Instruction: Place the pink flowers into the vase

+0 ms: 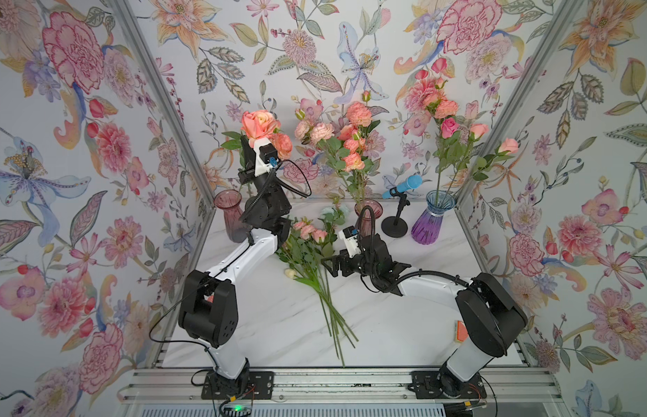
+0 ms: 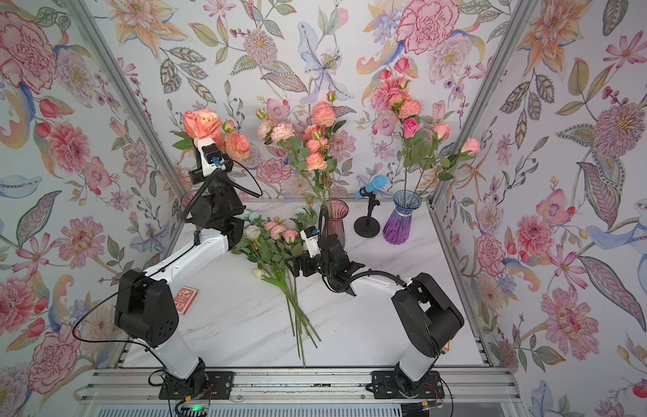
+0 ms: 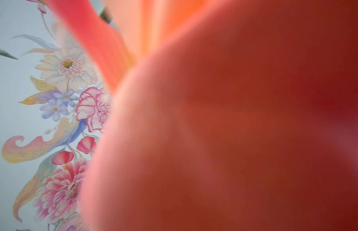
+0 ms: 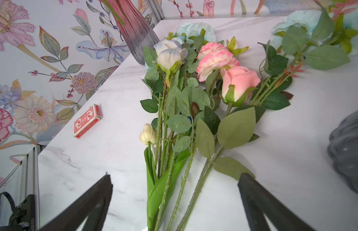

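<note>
In the top left view my left gripper (image 1: 252, 154) is raised at the back left, with a large coral-pink rose (image 1: 258, 124) at its tip. It is shut; the rose travels with it, and the stem between the fingers is hidden. Blurred petals (image 3: 225, 134) fill most of the left wrist view. A pink glass vase (image 1: 229, 212) stands low behind the left arm. Another coral flower (image 1: 281, 145) shows beside the gripper. My right gripper is open and empty, above the stems of flowers lying on the table, among them a pink rose (image 4: 239, 82).
A second pink vase (image 2: 335, 215) holds coral flowers at the back middle. Right of it stand a blue-topped stand (image 1: 394, 223) and a purple vase (image 1: 426, 226) with roses. A red card box (image 2: 185, 299) lies at left. The front table is mostly clear.
</note>
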